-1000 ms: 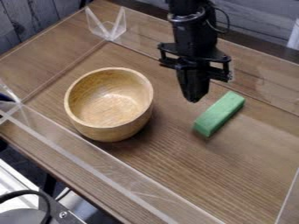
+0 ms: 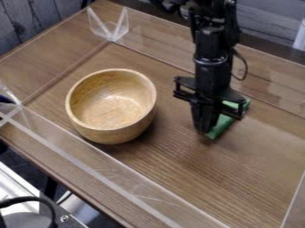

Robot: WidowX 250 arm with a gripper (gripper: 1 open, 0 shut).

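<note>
My black gripper (image 2: 210,114) is low over the right part of the wooden table, down on a green block (image 2: 222,127) that it largely hides; only parts of the block show below and beside the fingers. The gripper looks shut, but whether anything is between the fingertips is hard to see. A wooden bowl (image 2: 110,104) sits to the left of the gripper, apart from it.
The table (image 2: 167,187) is clear in front and along the upper left. A clear plastic piece (image 2: 107,25) is at the back left. Black cables lie at the lower left corner, off the table.
My gripper has come down and a little toward the viewer, from above and behind the green block to right on it, now covering much of it. The bowl has not moved.
</note>
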